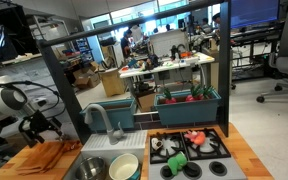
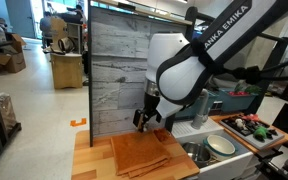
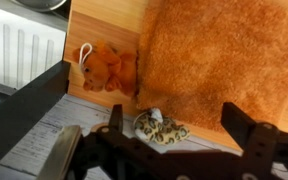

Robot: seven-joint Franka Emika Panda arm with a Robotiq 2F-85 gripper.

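An orange towel [image 3: 219, 60] lies on the wooden counter, also seen under the arm as a towel [image 2: 139, 150] in exterior view 2. Past the towel's edge, in the wrist view, is a small spotted brown-and-white object [image 3: 161, 129]; what it is I cannot tell. My gripper is open above that object and the towel's edge, with one black finger [image 3: 114, 122] and the other well apart and nothing gripped. A small orange plush toy [image 3: 106, 68] with a white loop lies to the left of the towel.
The sink [image 1: 92, 168] with its faucet [image 1: 106, 122] adjoins the towel area. A pale bowl [image 1: 124, 166] stands beside it, then a stove [image 1: 194, 160] with colored items. A white plank wall [image 2: 124, 70] rises close behind the gripper.
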